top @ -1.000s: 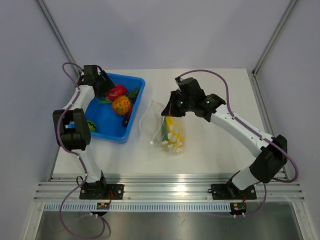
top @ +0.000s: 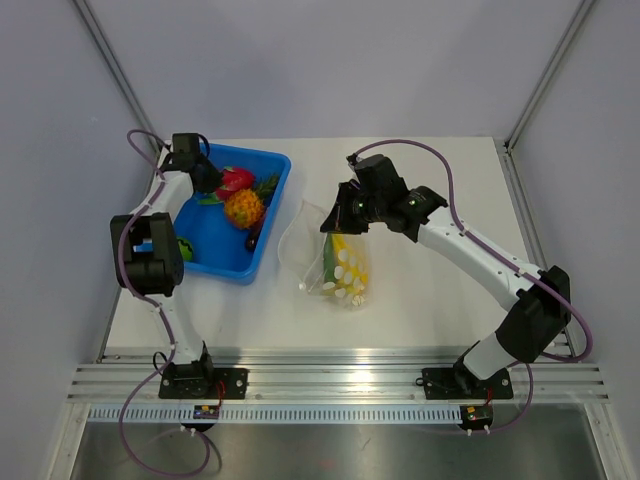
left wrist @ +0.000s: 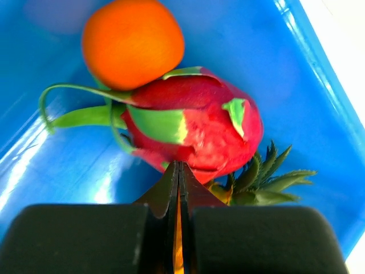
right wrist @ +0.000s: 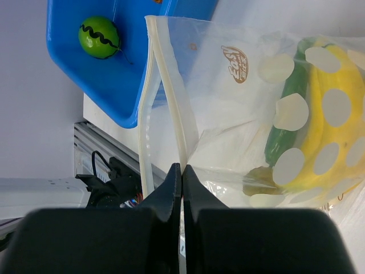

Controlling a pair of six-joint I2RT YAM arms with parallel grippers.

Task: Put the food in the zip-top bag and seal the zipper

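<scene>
My left gripper is shut with nothing between its fingers. Its tips stand at the near side of the red dragon fruit [left wrist: 194, 123], which lies outside them in the blue bin. An orange [left wrist: 132, 43] touches the fruit's far side, and a pineapple's green crown [left wrist: 265, 180] pokes out beside it; my fingers cover most of its body. The clear zip top bag [right wrist: 228, 114] has its mouth edge pinched in my right gripper. Inside the bag show a yellow item [right wrist: 328, 123] and a green one [right wrist: 288, 108], partly behind white dots.
The blue bin [top: 215, 268] stands at the left, its wall between the food and the bag. In it also lie a watermelon-like green ball [right wrist: 99, 37] and a dark item [top: 251, 242]. White table right of the bag is clear.
My left gripper has gone from open to shut, over the pineapple's edge next to the dragon fruit. Its fingers missed the red dragon fruit and closed on nothing. The fruit stays in the bin. My right gripper keeps nearly the same place at the bag.
</scene>
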